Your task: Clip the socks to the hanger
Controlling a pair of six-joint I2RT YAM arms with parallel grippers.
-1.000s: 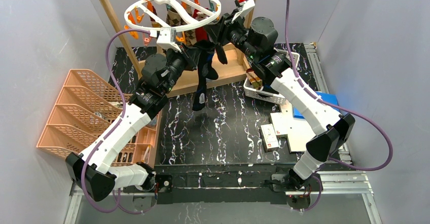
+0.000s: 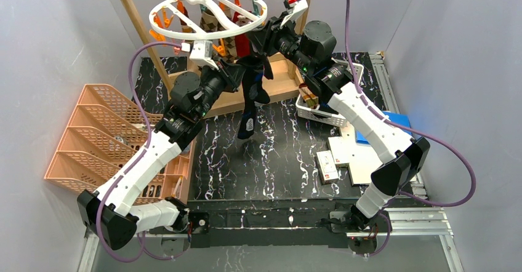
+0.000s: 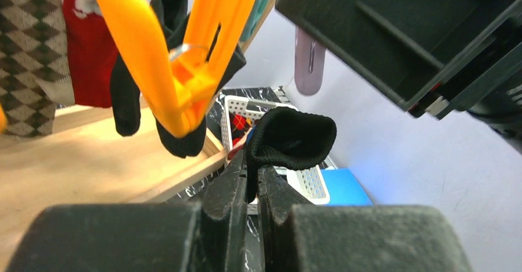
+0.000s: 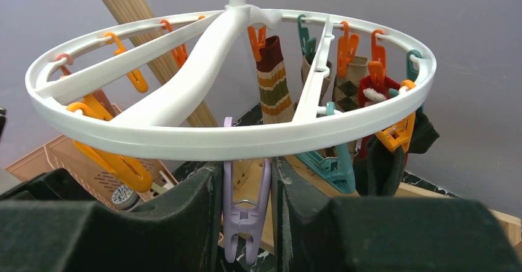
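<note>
The round white hanger (image 2: pixel 184 35) hangs at the back, its rim crossing the right wrist view. My left gripper is shut on a black sock (image 3: pixel 301 130), whose folded cuff stands up above the fingertips. The sock's foot dangles below in the top view. My right gripper is shut on a purple clip (image 4: pixel 245 220) that hangs from the rim. From the left wrist, the purple clip (image 3: pixel 309 60) appears above the cuff, with a gap between them in that view.
Other socks, such as a red one (image 3: pixel 92 50) and a checkered one (image 3: pixel 31 44), hang nearby. An orange clip (image 3: pixel 184 69) is close to the left gripper. A white basket (image 2: pixel 332 118) stands right, an orange rack (image 2: pixel 92 118) left.
My left gripper has shifted slightly down and toward the front, and the dangling sock has swung and moved with it. My right gripper stays nearly still at the rim.
</note>
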